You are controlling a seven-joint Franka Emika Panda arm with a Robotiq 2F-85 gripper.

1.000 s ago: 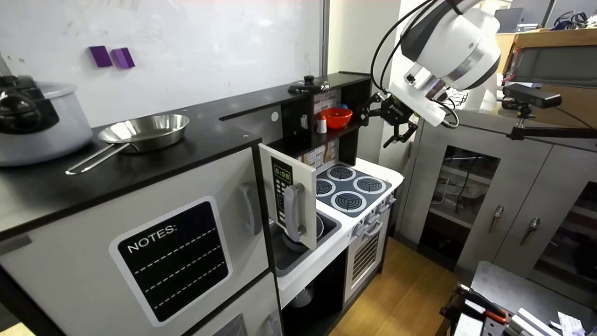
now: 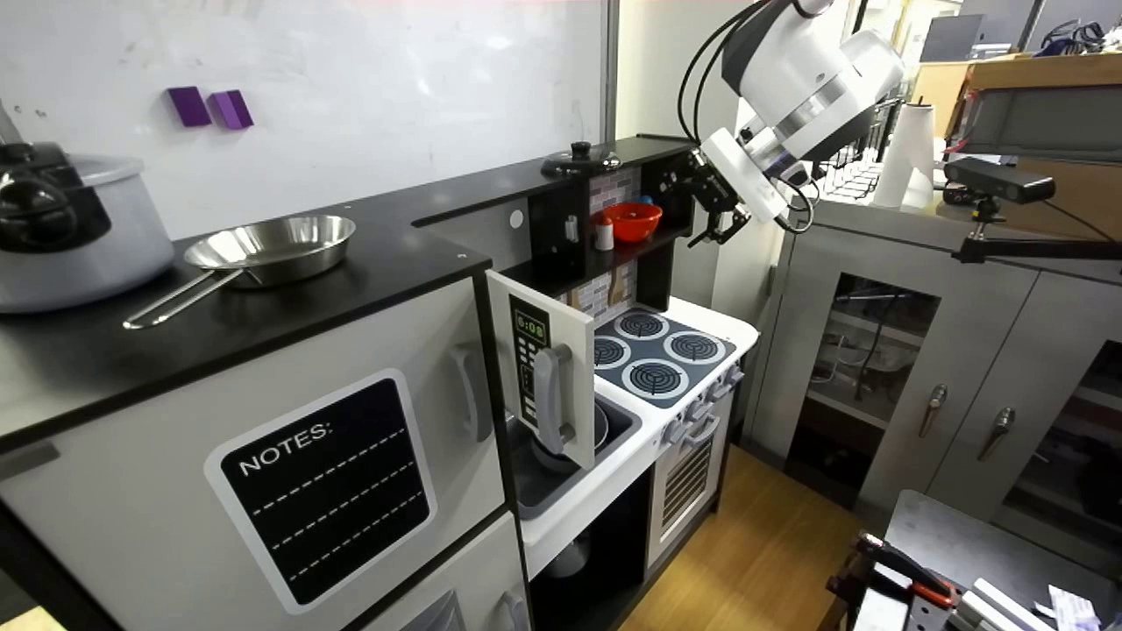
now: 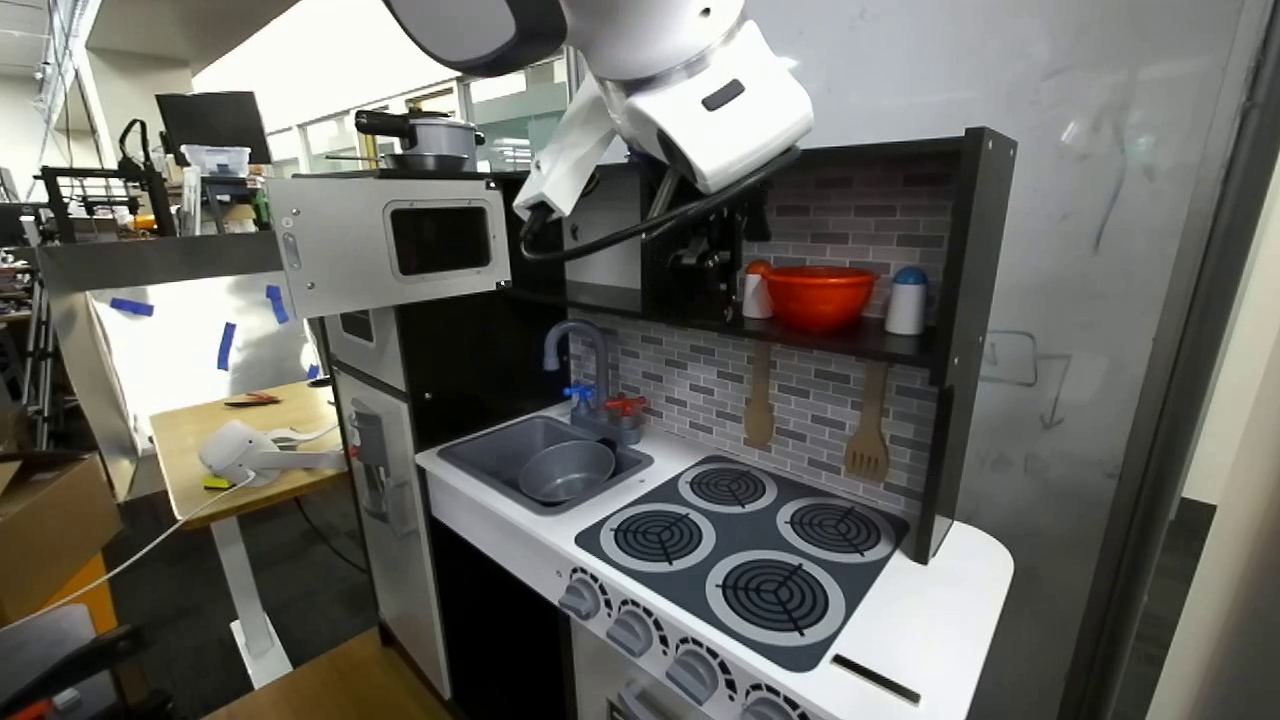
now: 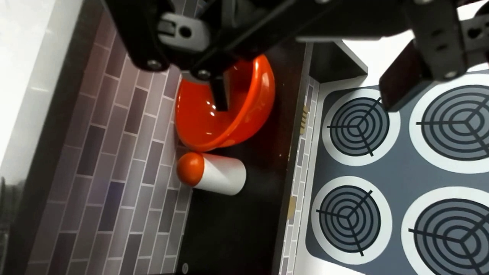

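Note:
On the kitchen's dark shelf sits a red-orange bowl (image 2: 633, 223), also clear in the second exterior view, where my gripper is hidden behind the arm. My open gripper spans wide in the wrist view, with one fingertip overlapping the bowl (image 4: 197, 126) and the other overlapping the stove side. Whether that fingertip touches the bowl cannot be told. From the first exterior view, the gripper (image 2: 699, 219) is just right of the bowl, near the shelf's open front. A white shaker with an orange top (image 4: 224, 174) lies along the bowl's edge in the wrist view; it stands upright in the exterior views.
A blue-topped shaker (image 3: 907, 306) stands right of the bowl, near the shelf's side wall (image 3: 967, 348). Below are the stovetop (image 3: 744, 564) and a sink holding a grey pan (image 3: 566, 472). The microwave door (image 2: 580, 389) hangs open. The stovetop is clear.
My arm and gripper have moved left in the first exterior view, closer to the shelf, and the gripper has turned somewhat. The bowl and shakers look unmoved.

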